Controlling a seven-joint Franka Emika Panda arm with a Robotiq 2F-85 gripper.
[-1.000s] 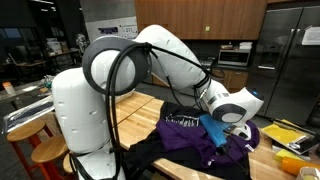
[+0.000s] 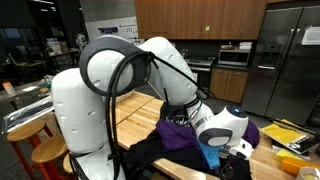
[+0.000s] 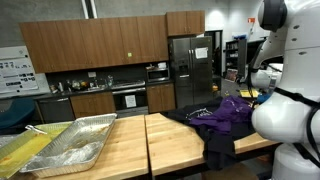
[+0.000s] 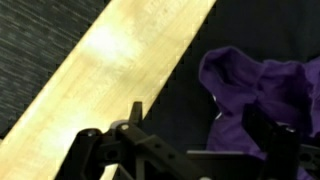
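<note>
A crumpled purple cloth (image 2: 174, 136) lies on a spread black cloth (image 2: 143, 151) over the wooden table. From the wrist, the purple cloth (image 4: 240, 92) fills much of the right side, with the black cloth (image 4: 183, 95) between it and the bare wood. My gripper is open above the cloths, its right finger in front of the purple fabric and its left finger near the boundary of wood and black cloth. Nothing shows held between the fingers. In exterior view 1 the hand hides part of the cloths; whether the fingertips touch fabric cannot be told.
The table edge (image 4: 75, 75) runs diagonally beside the cloths. Yellow items (image 2: 283, 134) and a yellow container (image 2: 294, 164) occupy the right. Foil trays (image 3: 70, 148) stand at the far left of exterior view 2, and bare tabletop (image 3: 178, 145) lies between.
In exterior view 1 my hand has come down and toward the near edge of the table. It now covers more of the cloths' right part.
</note>
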